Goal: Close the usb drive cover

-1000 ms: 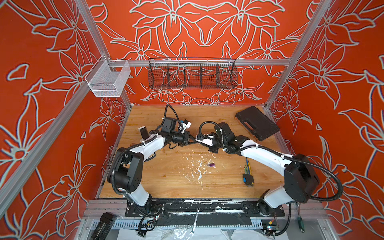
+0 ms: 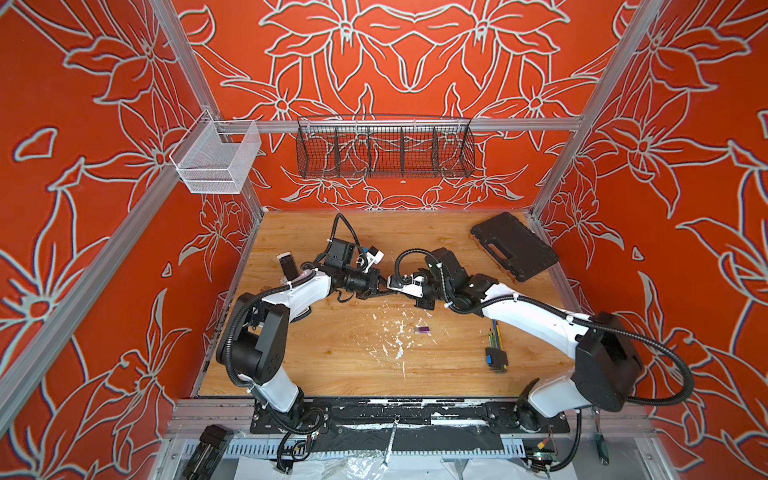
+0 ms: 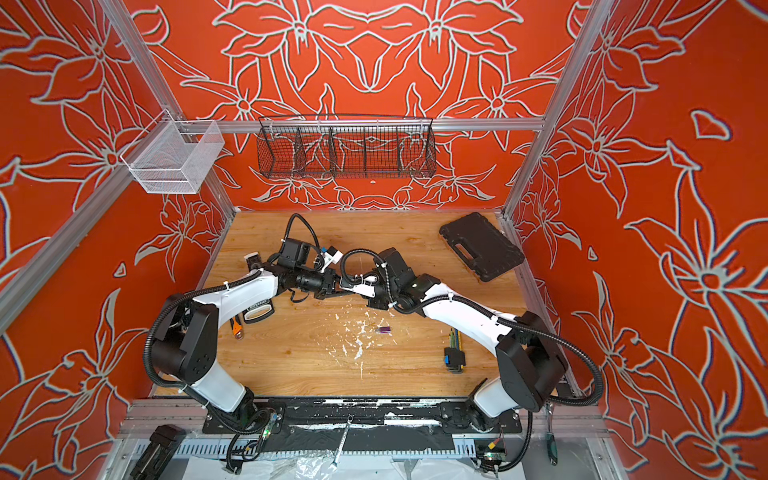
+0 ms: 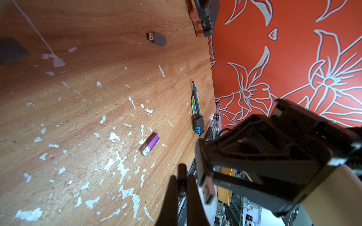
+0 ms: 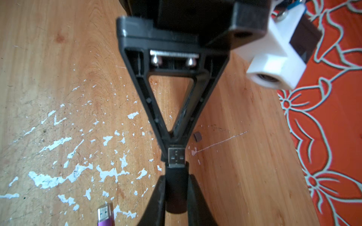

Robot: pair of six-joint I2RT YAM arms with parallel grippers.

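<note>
A small USB stick (image 5: 176,156) with a metal plug shows at the tip of my right gripper (image 2: 390,285), which is shut on it. My left gripper (image 2: 376,286) is shut, meeting the right one tip to tip over the middle of the table; whether anything sits between its fingers I cannot make out. A purple USB drive lies loose on the table below them, also in the right wrist view (image 5: 105,215). A grey USB stick (image 4: 157,38) lies farther back in the left wrist view.
A black case (image 2: 513,245) lies back right. A holder with screwdrivers or pens (image 2: 496,358) lies front right. Scissors (image 3: 257,311) and an orange tool (image 3: 237,328) lie at the left. Wire baskets (image 2: 385,152) hang on the back wall. The front middle of the table is largely clear.
Both grippers have shifted slightly toward the front of the table, staying tip to tip, and the right arm has moved a little. The purple drive has not moved.
</note>
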